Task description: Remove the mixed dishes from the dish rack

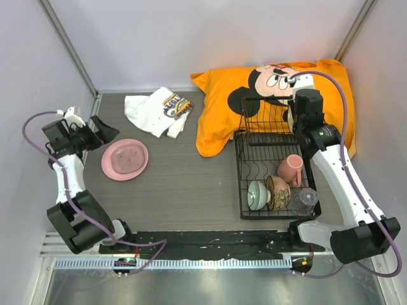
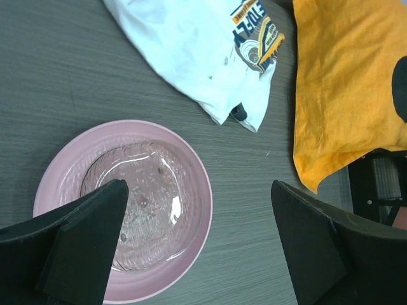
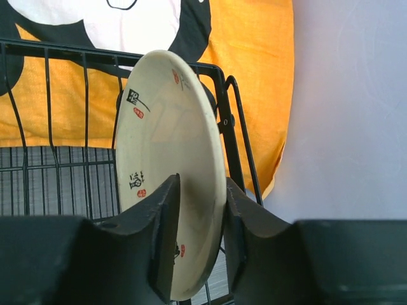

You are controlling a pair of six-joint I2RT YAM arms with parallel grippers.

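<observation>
A white plate [image 3: 159, 146] with small printed marks stands on edge in the upper tier of the black dish rack [image 1: 245, 171]. My right gripper is shut on its near rim, a finger on either side. Lower in the rack sit a pink mug [image 1: 290, 169], a pale green bowl [image 1: 257, 195], a brown patterned bowl [image 1: 277, 192] and a clear glass [image 1: 305, 200]. On the table at left lies a pink plate [image 1: 144, 157] with a clear dish [image 2: 143, 203] on it. Above and beside it, my left gripper is open and empty.
A white printed cloth [image 1: 149, 113] lies behind the pink plate. Against the back wall, an orange cushion [image 1: 216, 101] reaches behind the rack. The grey table [image 1: 191, 184] is bare between plate and rack.
</observation>
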